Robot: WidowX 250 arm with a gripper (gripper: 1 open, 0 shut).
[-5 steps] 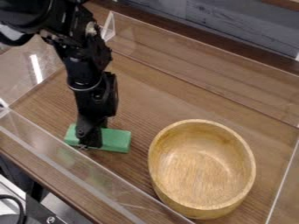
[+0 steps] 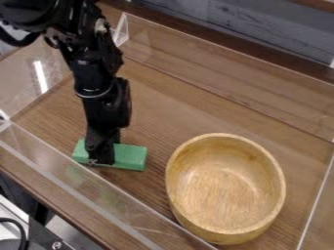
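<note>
The black robot arm comes down from the upper left to my gripper [image 2: 104, 146], whose fingers reach down onto a green rectangular block [image 2: 129, 156] on the wooden table. The fingers overlap the block's left part; whether they grip it or only rest at it, and how far apart they stand, is hard to tell in the dark shape.
A round wooden bowl [image 2: 225, 157] stands to the right of the block, near the front. Clear acrylic walls edge the work area. The wooden table [image 2: 216, 88] is bare behind the bowl. Cables and dark hardware show at the lower left.
My gripper has shifted very slightly over the green block; otherwise the scene looks the same.
</note>
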